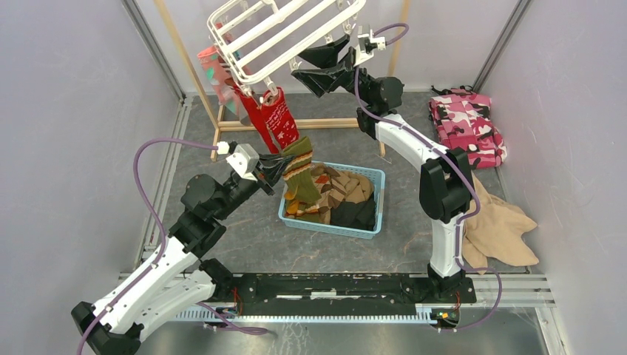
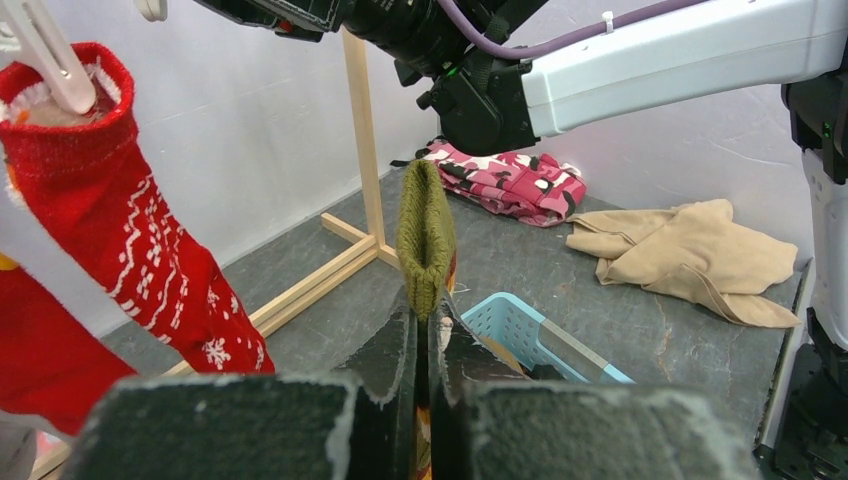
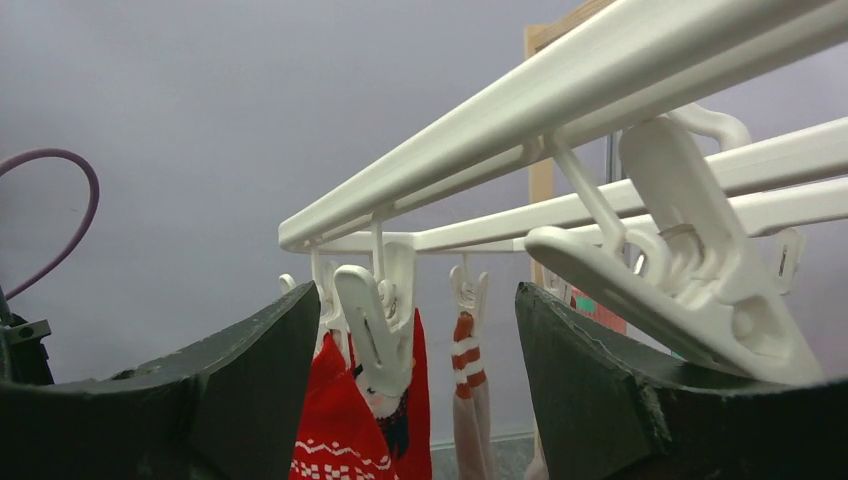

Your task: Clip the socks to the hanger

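My left gripper (image 1: 285,166) is shut on an olive striped sock (image 1: 303,177) (image 2: 426,235), held above the basket. The white clip hanger (image 1: 285,33) (image 3: 470,135) hangs at the top. Red socks (image 1: 277,118) (image 2: 150,230) (image 3: 350,420) are clipped to it, with a pink sock (image 1: 213,70) behind. My right gripper (image 1: 307,66) is open at the hanger's right side, its fingers around a hanging white clip (image 3: 370,330) in the right wrist view; whether they touch it cannot be told.
A blue basket (image 1: 377,229) of socks sits on the floor below. A pink camouflage bag (image 1: 466,129) and a beige cloth (image 1: 495,229) lie at the right. A wooden stand (image 1: 333,122) is behind the basket.
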